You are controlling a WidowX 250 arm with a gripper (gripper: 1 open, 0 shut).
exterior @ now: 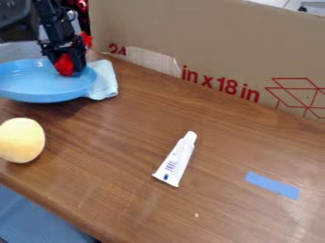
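My black gripper (64, 57) is at the upper left, over a light blue plate (38, 87), shut on a red object (65, 65) at the plate's back edge. The red object is partly hidden by the fingers, so I cannot tell what it is. A pale blue cloth (105, 85) lies at the plate's right side.
A pale yellow round object (21, 140) sits at the near left, a white tube (177, 158) lies mid-table, and a blue tape strip (272, 185) is at the right. A cardboard wall (229, 47) closes the back. The table's middle and right are largely clear.
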